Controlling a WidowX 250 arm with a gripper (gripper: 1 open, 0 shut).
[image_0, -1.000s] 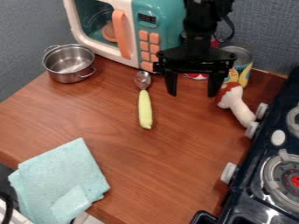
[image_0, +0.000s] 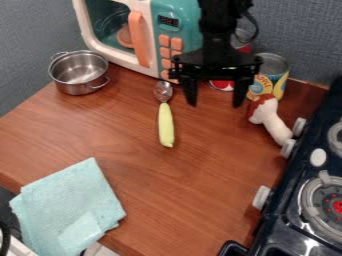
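My black gripper (image_0: 214, 92) hangs at the upper middle, in front of the teal toy microwave (image_0: 135, 30) and cans, its two fingers spread apart with nothing seen between them. Below it to the left lie a spoon (image_0: 163, 91) and a yellow corn (image_0: 166, 124). To its right a toy chicken (image_0: 269, 119) lies near the stove. A can (image_0: 270, 74) stands behind it.
A steel pot (image_0: 78, 72) stands at the back left. A light blue towel (image_0: 67, 205) lies at the front left. The black stove (image_0: 309, 195) fills the right side. The middle of the wooden table (image_0: 201, 180) is clear.
My gripper has shifted slightly left and up from where it was a second ago. The objects on the table have not visibly moved.
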